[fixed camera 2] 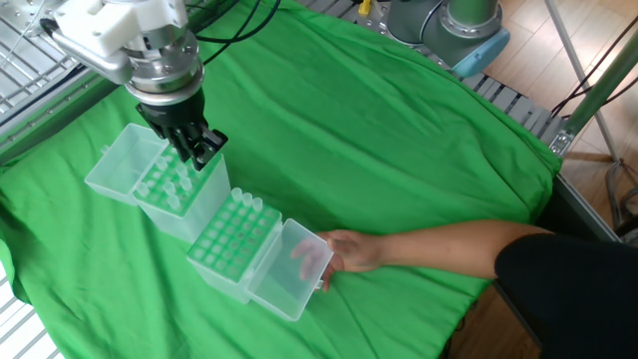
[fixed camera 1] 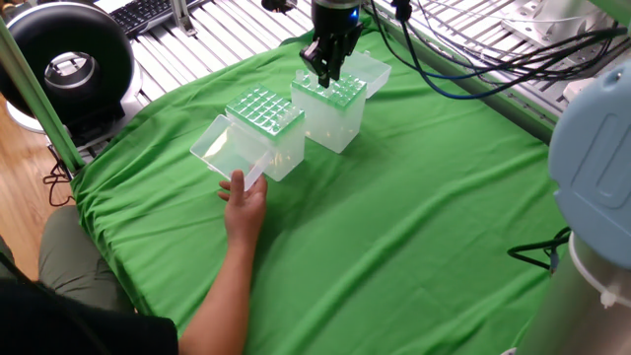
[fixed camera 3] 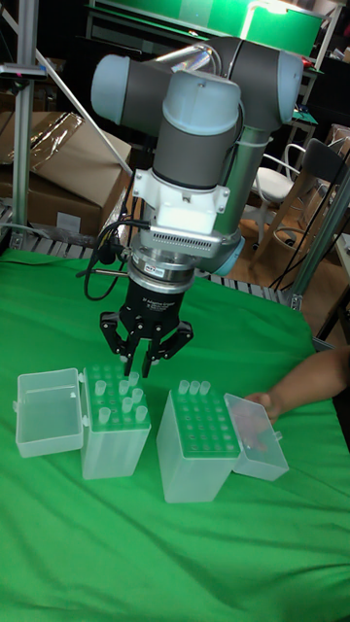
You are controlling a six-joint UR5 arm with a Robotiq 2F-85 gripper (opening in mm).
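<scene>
Two frosted tip boxes with green hole plates stand side by side. The first box (fixed camera 3: 114,446) holds several loose-standing clear tubes (fixed camera 3: 124,405) in its plate. On the second box (fixed camera 3: 194,456), three tubes (fixed camera 3: 193,388) stand in a row at one back corner, and its other holes look empty. My black gripper (fixed camera 3: 139,367) points down just above the first box's plate, near its back right corner in exterior view 3. Its fingertips are a narrow gap apart, and I see nothing between them. In exterior view 1 the gripper (fixed camera 1: 324,81) partly covers that plate.
Both box lids hang open outward: one lid (fixed camera 3: 50,413) beside the first box, the other lid (fixed camera 3: 257,437) held by a person's hand (fixed camera 2: 349,251). Green cloth (fixed camera 1: 424,227) lies bare across most of the table. Cables (fixed camera 1: 473,89) hang near the arm.
</scene>
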